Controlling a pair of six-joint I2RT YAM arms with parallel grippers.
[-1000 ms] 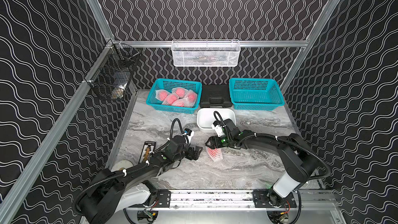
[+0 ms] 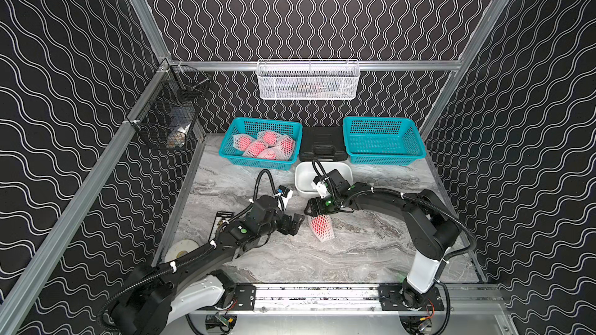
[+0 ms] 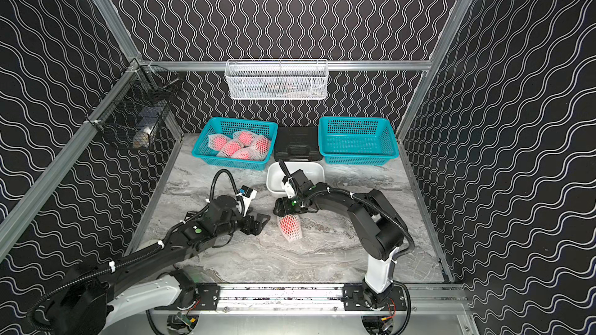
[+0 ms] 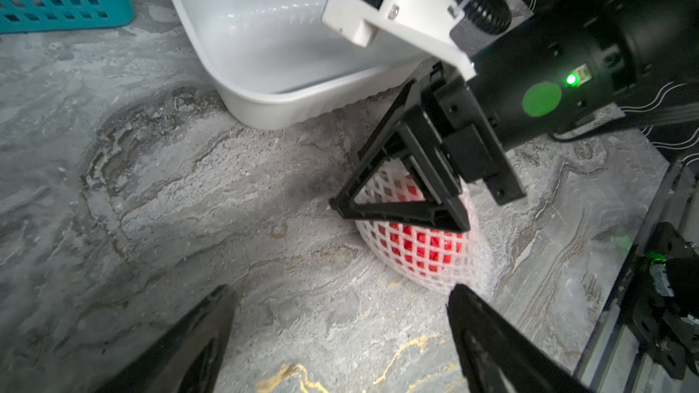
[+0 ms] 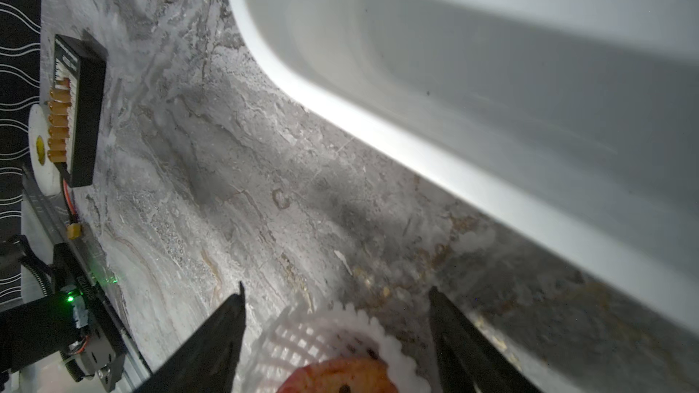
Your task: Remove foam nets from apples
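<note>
One apple in a white foam net (image 2: 322, 228) lies on the marbled table, and the left wrist view shows its red skin through the net (image 4: 429, 251). The right wrist view shows the net's open rim (image 5: 338, 313), with the bare apple top (image 5: 338, 377) inside. Above this end is my right gripper, its fingers (image 5: 218, 334) apart on either side of the rim; whether they touch the net is unclear. My left gripper stands open to the left of the apple, nothing between its fingers.
Several netted apples fill the left teal basket (image 2: 227, 150); the right teal basket (image 2: 385, 141) is empty. A white tub (image 2: 305, 180) stands just behind the right gripper, a black case (image 2: 322, 144) between the baskets. Table room is free at front right.
My right gripper has shifted slightly back and left, leaving more of the netted apple in view. The left gripper has barely moved, and the apple stays in about the same place.
</note>
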